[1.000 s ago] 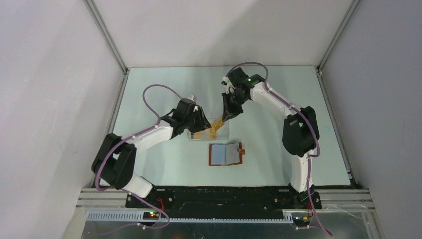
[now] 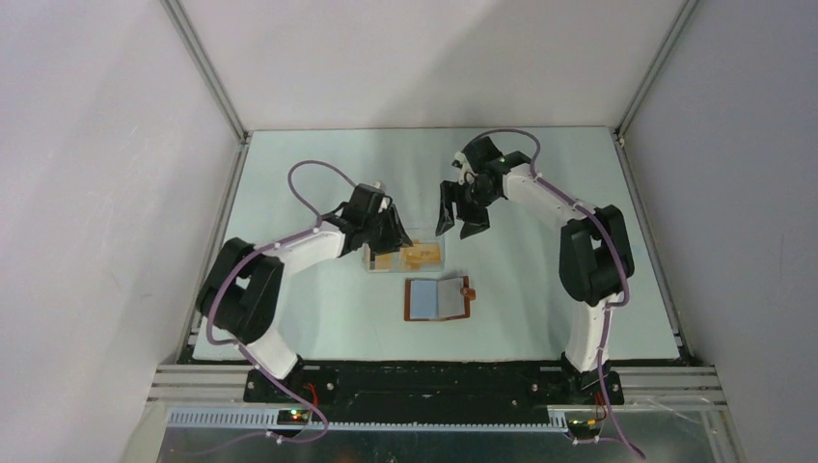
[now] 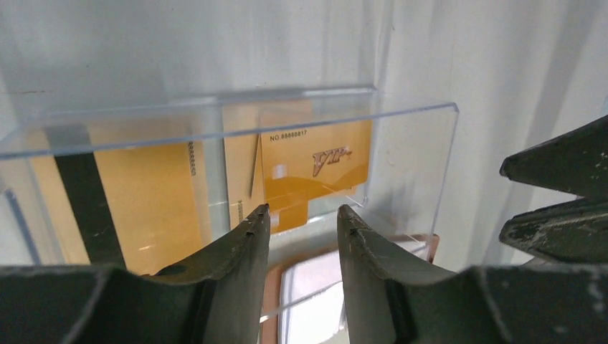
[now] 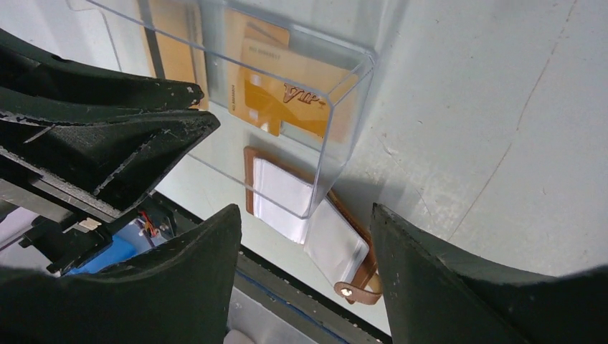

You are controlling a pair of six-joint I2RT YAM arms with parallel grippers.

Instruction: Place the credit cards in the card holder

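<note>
Orange credit cards (image 3: 337, 154) lie flat in the clear box (image 2: 443, 258), with one marked "VIP" on top of others in its right compartment. More cards (image 3: 147, 201), one with a black stripe, lie in its left compartment. In front of the box, the brown card holder (image 2: 424, 301) lies spread open with pale inner panels. My left gripper is open over the box, nothing between its fingers. Beyond the box's right end, my right gripper is open and empty, its fingers (image 4: 215, 236) well apart.
The box's transparent wall (image 4: 340, 136) rises between the cards and the right side. A snap strap (image 4: 358, 292) sticks out from the holder's right edge. The white table (image 2: 540, 299) is clear to the right.
A second ago my right gripper held a card tilted over the box; it opened, the card lies flat, and the gripper moved right. My left gripper went slightly right.
</note>
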